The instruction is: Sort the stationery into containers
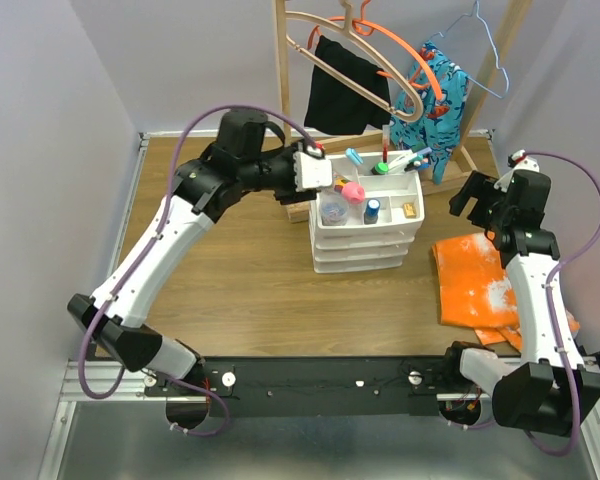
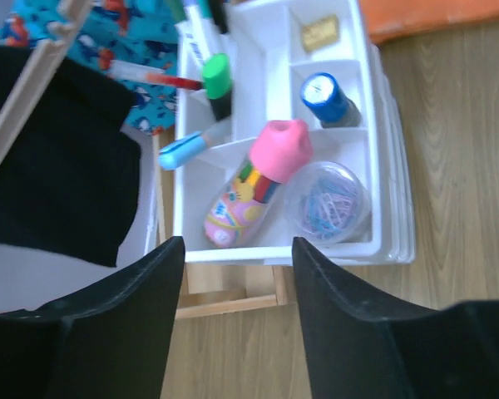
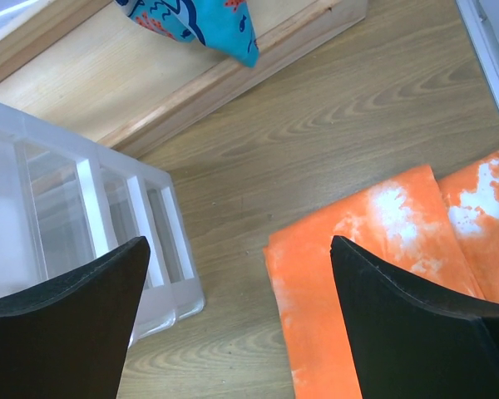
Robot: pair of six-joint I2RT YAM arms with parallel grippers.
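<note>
The white organizer (image 1: 360,247) stands at the centre, its top split into compartments. A pink-capped bottle (image 2: 254,184) lies in one compartment, beside a round clear tub of clips (image 2: 328,204). A blue-lidded jar (image 1: 371,211) and a small tan block (image 1: 410,210) occupy others. Several pens and markers, one with a green cap (image 2: 218,79), lean at the back. My left gripper (image 1: 311,192) hangs at the organizer's left edge, its fingers apart with nothing between them. My right gripper (image 1: 467,199) stands open and empty, right of the organizer.
An orange cloth (image 1: 473,280) lies on the floor at right. Behind the organizer rises a wooden rack with hangers, a black cloth (image 1: 348,88) and a blue patterned cloth (image 1: 435,105). Wooden floor (image 1: 240,300) lies clear at front left.
</note>
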